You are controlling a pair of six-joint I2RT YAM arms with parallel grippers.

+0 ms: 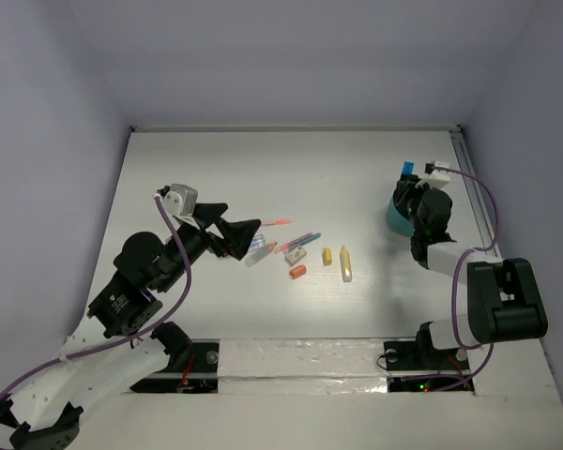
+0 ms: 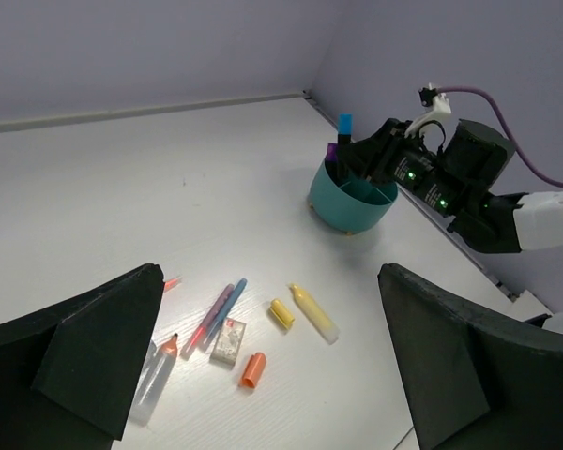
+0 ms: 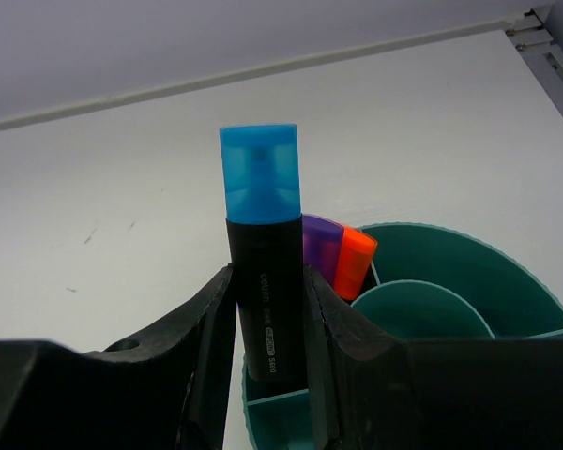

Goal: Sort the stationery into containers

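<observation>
My right gripper is shut on a black marker with a blue cap, upright over the teal multi-compartment holder (image 3: pixel 469 253); purple (image 3: pixel 321 239) and orange (image 3: pixel 355 258) items stand inside it. My left gripper is open over the table's left half, holding nothing. Below it lie a clear glue bottle (image 2: pixel 152 384), pink (image 2: pixel 203 324) and blue pens (image 2: pixel 233 300), an eraser (image 2: pixel 228 341), an orange cap (image 2: pixel 253 370), a small yellow piece (image 2: pixel 281 313) and a yellow marker (image 2: pixel 313 314).
The table (image 1: pixel 263 169) is clear at the back and front right. Walls surround it on the back and both sides, the right one close behind the holder.
</observation>
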